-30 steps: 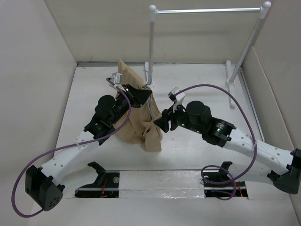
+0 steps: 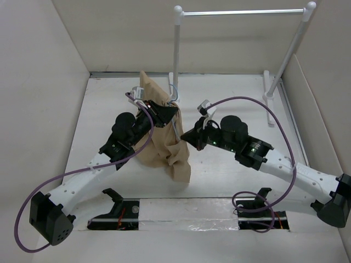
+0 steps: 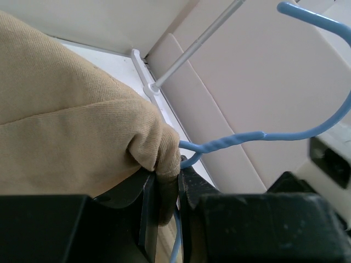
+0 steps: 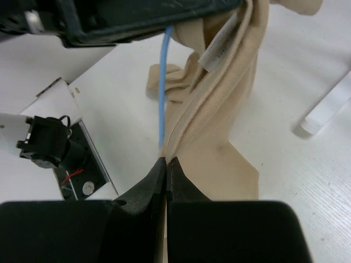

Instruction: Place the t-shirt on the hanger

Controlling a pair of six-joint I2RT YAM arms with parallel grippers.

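The tan T-shirt (image 2: 162, 148) hangs bunched from my left gripper (image 2: 171, 112), which is shut on its folded fabric together with the blue hanger (image 3: 301, 133), whose hook sticks out to the right in the left wrist view. The hanger's wire runs down beside the shirt (image 4: 163, 87). My right gripper is shut at a narrow vertical edge of the shirt below the left one; whether fabric is between its fingertips is hard to see, though the cloth's edge runs into them.
A white rack with a top bar (image 2: 241, 12) stands at the back, its post behind the shirt. The floor right of the shirt is clear. Pale walls (image 2: 41, 109) enclose the workspace.
My right gripper has closed at the shirt's edge, its fingers apart earlier. The left gripper and shirt have shifted slightly right since a second ago.
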